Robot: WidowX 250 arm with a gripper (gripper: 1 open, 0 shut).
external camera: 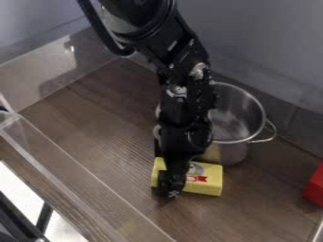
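Note:
The black gripper (176, 180) reaches down over a yellow box (206, 183) with a red label, lying on the wooden surface (94, 123) at the lower middle. Its lower end is at the box's left part; whether the fingers are open or shut on it is hard to tell in the dark. A steel pot (236, 123) with a side handle stands just behind, partly hidden by the arm.
A red block (314, 188) sits at the right edge. A clear panel (70, 189) runs along the lower left, and a grey wall backs the surface. The left part of the wood is free.

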